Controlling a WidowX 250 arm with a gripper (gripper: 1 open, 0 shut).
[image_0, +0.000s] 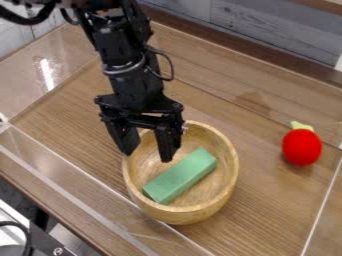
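A black arm reaches down from the top, its gripper (142, 145) open over the left rear rim of a round wooden bowl (222, 186). A green block (179, 175) lies inside the bowl, to the lower right of the fingers. Nothing shows held between the fingers.
A red object with a pale green top (301, 147) lies at the right of the wooden table. The table is clear to the left and behind the arm on the right.
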